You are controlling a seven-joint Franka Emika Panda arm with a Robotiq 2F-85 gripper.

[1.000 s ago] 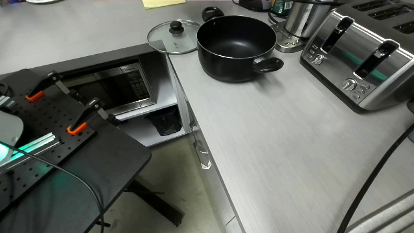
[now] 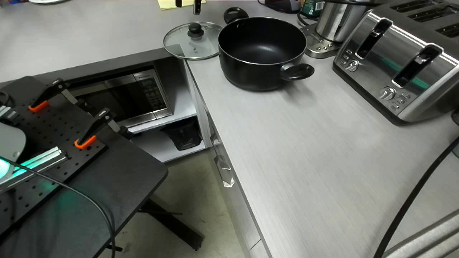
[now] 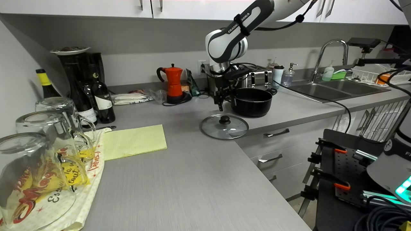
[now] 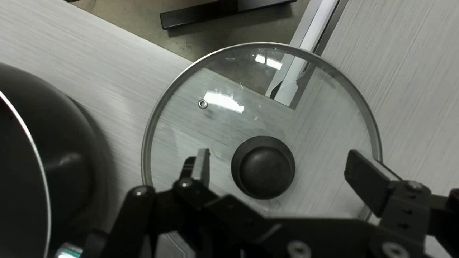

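Observation:
A round glass lid (image 4: 327, 124) with a steel rim and black knob (image 4: 264, 167) lies flat on the counter, overhanging its inner corner. Seen from the wrist, the knob sits between the spread fingers of my gripper, nearer the left one. Nothing is held; the fingers are open. Exterior view 1 catches just the fingertips (image 2: 197, 6) at its top edge, above the counter and higher than the lid (image 2: 211, 41). Beside the lid stands an empty black pot (image 2: 262, 75) with two side handles.
A steel toaster (image 2: 400, 73) and a kettle (image 2: 337, 21) stand right of the pot. Glass mugs (image 3: 30, 154), a yellow cloth (image 3: 135, 142) and a red moka pot (image 3: 174, 82) occupy the other counter. Bare counter (image 2: 327, 172) extends in front of the pot.
My gripper's fingertips have come into the top of exterior view 1, where they were out of sight a second ago. Lid and pot have not moved.

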